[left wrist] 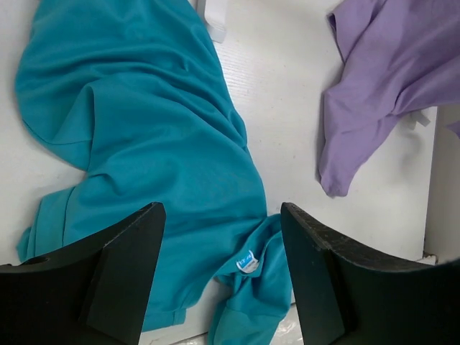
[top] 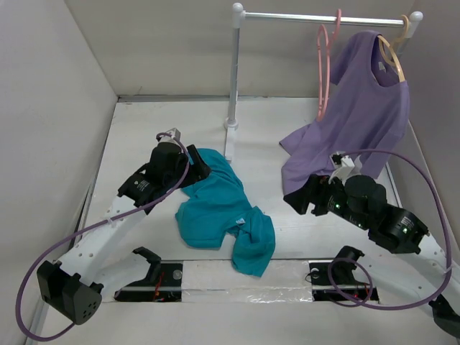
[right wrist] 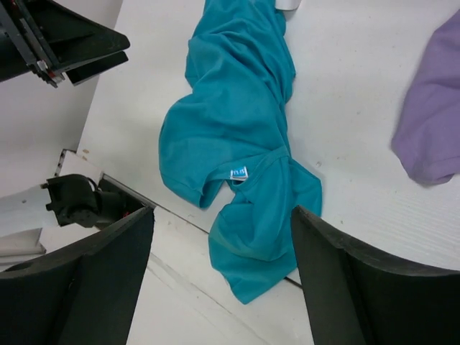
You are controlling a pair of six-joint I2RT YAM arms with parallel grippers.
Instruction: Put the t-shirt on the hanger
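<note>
A teal t-shirt [top: 215,215] lies crumpled on the white floor, also seen in both wrist views. A purple shirt [top: 359,108] hangs from a wooden hanger [top: 397,68] at the rail's right, its lower part draped on the floor. A pink hanger [top: 320,72] hangs on the rail beside it. My left gripper is open above the teal shirt, nothing between its fingers. My right gripper stands apart, right of the teal shirt, its fingers open with nothing between them.
A metal rail [top: 309,18] on a white post [top: 233,72] stands at the back. Walls close in the workspace on both sides. Bare floor lies left of and between the shirts.
</note>
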